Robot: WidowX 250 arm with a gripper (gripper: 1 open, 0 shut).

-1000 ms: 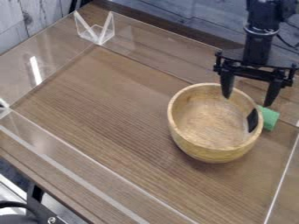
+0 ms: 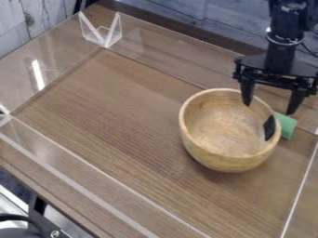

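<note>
My black gripper (image 2: 271, 91) is at the upper right, open, its fingers spread apart above the back right rim of a round wooden bowl (image 2: 211, 139). A green object (image 2: 285, 125) lies just right of the bowl, partly under its edge in this view. A dark piece (image 2: 269, 129) shows at the bowl's right inner side; I cannot tell what it is.
The wooden table (image 2: 99, 102) is clear to the left and front of the bowl. A clear plastic V-shaped holder (image 2: 102, 33) stands at the back left. The table's edges show at the left and back.
My gripper has shifted slightly to the right and stays open. The bowl and green object appear unmoved.
</note>
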